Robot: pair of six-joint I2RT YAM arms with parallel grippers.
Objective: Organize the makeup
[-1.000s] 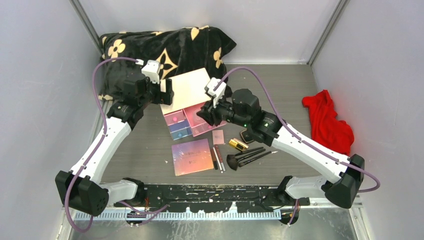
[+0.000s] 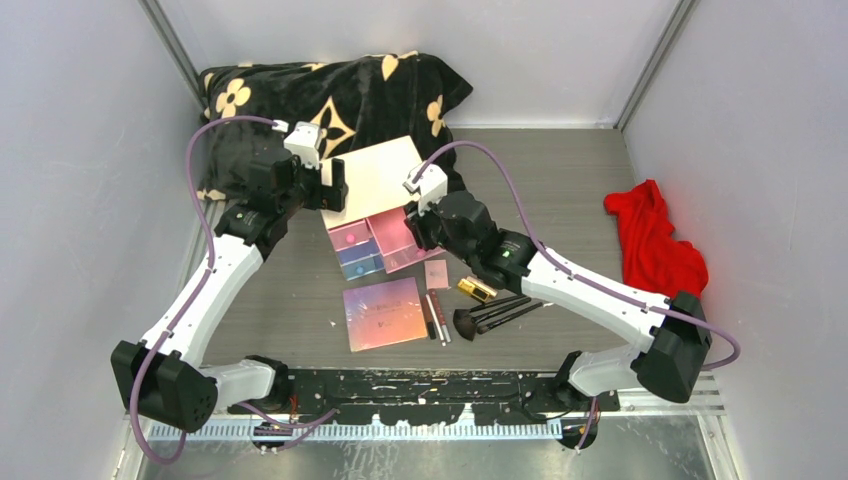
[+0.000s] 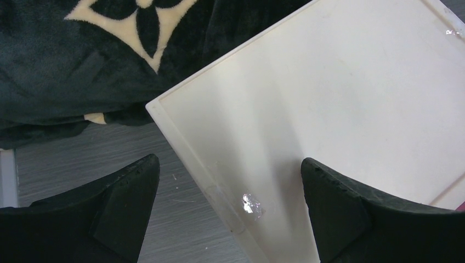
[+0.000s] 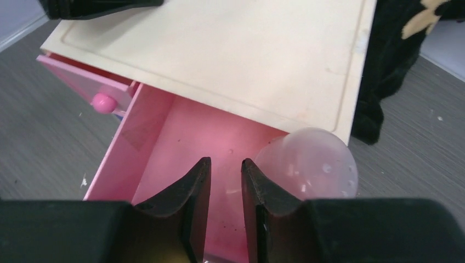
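Observation:
A cream-topped organizer (image 2: 372, 170) has pink and blue small drawers (image 2: 361, 256) and a wide pink drawer (image 4: 153, 137) pulled out. My left gripper is open over the organizer top, nothing between its fingers. My right gripper is shut at the pink drawer, a translucent cup in the drawer beside its fingers; whether it holds the drawer's front is hidden. In front lie a gradient palette (image 2: 385, 315), a small pink compact (image 2: 436, 273), pencils (image 2: 438, 315), a gold item (image 2: 475, 289) and several brushes (image 2: 495, 315).
A dark patterned cushion (image 2: 300, 100) lies behind the organizer. A red cloth (image 2: 655, 245) lies at the right by the wall. The floor at back right is clear.
My right gripper has shifted slightly at the wide pink drawer. The left arm is still.

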